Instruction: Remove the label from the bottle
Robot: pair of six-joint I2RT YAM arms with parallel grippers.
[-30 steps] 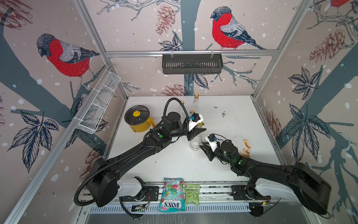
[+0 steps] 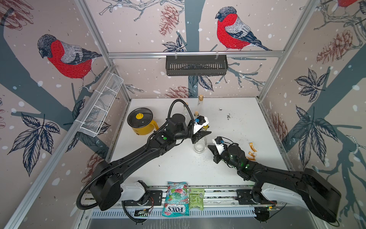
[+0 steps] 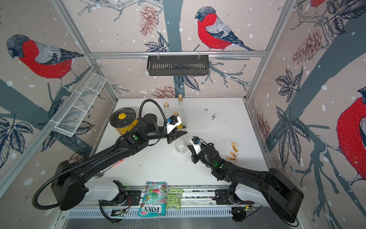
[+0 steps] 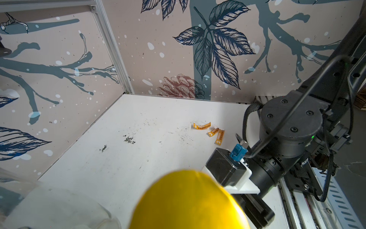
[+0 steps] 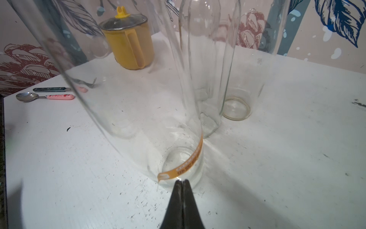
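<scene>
A clear glass bottle [image 2: 199, 145] with a yellow cap [image 4: 188, 202] stands at the table's centre; my left gripper [image 2: 202, 133] is shut on its top. In the right wrist view an orange label strip [image 5: 185, 166] circles the bottle's lower part, one end slightly lifted. My right gripper is shut, its tips low at the near side of the bottle, just beside that end, nothing seen between them.
More glass bottles [image 5: 207, 68] stand behind. A yellow pot [image 2: 141, 127] is at back left, cutlery [image 5: 59, 97] at left. Torn orange strips [image 4: 202, 126] lie at the right; the right half is otherwise clear.
My right gripper has drawn back slightly to the right, away from the bottle. My left arm is nearly unchanged.
</scene>
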